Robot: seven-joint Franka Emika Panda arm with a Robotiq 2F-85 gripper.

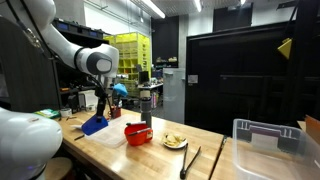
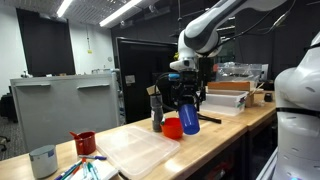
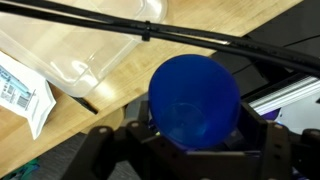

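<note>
A blue cup [image 2: 190, 120] hangs tilted above the front edge of the table in exterior view 2, with my gripper [image 2: 187, 101] shut on its upper end. In exterior view 1 the same blue cup [image 1: 95, 125] is at the left, below the arm and off the tabletop. Its round blue face fills the middle of the wrist view, between the dark fingers; what the cup contains cannot be made out.
A red pot [image 1: 138, 133] stands on the table, with a plate of yellowish food [image 1: 173, 140] nearby. Farther right is a clear bin [image 1: 270, 145]. A translucent tray [image 2: 135, 150] lies near the cup. Coloured markers [image 2: 85, 168] and a grey pot [image 2: 43, 160] are on the other side.
</note>
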